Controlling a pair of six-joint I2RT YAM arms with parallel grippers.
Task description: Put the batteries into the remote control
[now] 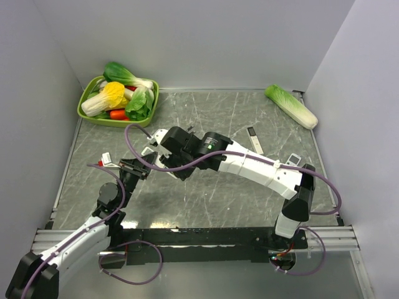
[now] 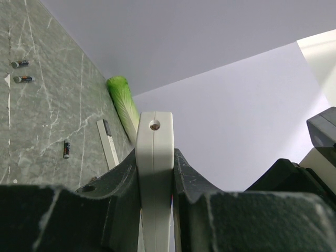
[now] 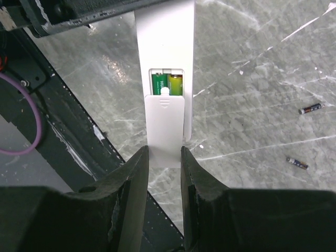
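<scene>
The white remote control (image 3: 165,44) is gripped near its end by my left gripper, whose fingers press on both sides of it. In the right wrist view its open compartment shows two green batteries (image 3: 159,83) side by side. My right gripper is shut on the white battery cover (image 3: 165,123). That cover lies over the lower part of the compartment, in line with the remote; the batteries' upper parts stay exposed. From above, the right arm hides most of the remote.
Loose dark batteries (image 2: 66,149) lie on the grey table. Another white remote (image 1: 255,140) and a small white device (image 1: 293,160) are at the right. A vegetable basket (image 1: 156,103) stands at the back left, a cabbage (image 1: 291,106) at the back right.
</scene>
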